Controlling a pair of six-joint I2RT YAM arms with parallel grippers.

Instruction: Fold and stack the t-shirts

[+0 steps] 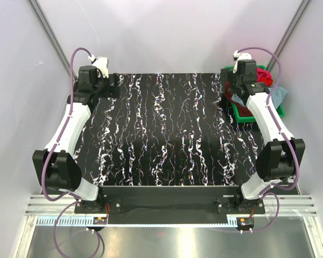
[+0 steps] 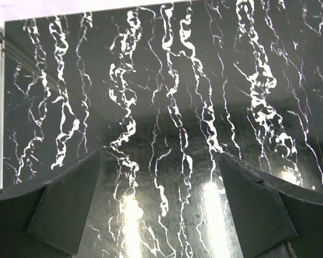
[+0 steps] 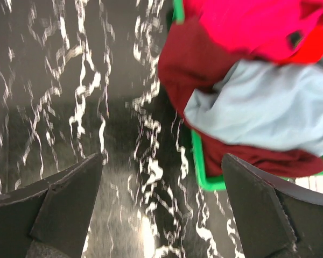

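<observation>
Crumpled shirts fill a green bin (image 1: 246, 119) at the table's back right corner. In the right wrist view a bright red shirt (image 3: 247, 27) lies at the top, a light blue shirt (image 3: 269, 107) below it, and a dark red shirt (image 3: 189, 62) hangs over the bin's left edge. My right gripper is open and empty above the table, at the bin's left side. Over the back left of the table, my left gripper is also open, with only bare tabletop beneath it. The right arm covers part of the bin in the top view.
The black table (image 1: 161, 134) with white marbled streaks is clear across its middle and left. Pale walls (image 1: 161, 35) close in the back and both sides. A dark bar (image 1: 167, 206) runs along the front edge between the arm bases.
</observation>
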